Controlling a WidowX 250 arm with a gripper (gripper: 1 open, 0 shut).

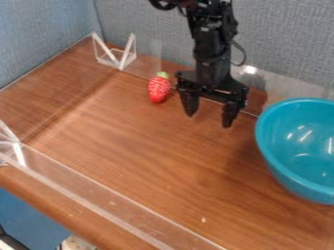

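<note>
The black gripper [209, 109] hangs above the wooden table, right of a red strawberry [159, 89] with a pale top. Its fingers are spread open with nothing between them. The strawberry stands apart from the gripper, toward the back of the table. A turquoise bowl [300, 171] sits at the right, to the front right of the gripper.
Clear plastic edging runs along the table's near-left and back sides, with white triangular brackets [115, 53] at the back left corner. Grey padded walls stand behind. The middle and front of the tabletop [144, 166] are bare.
</note>
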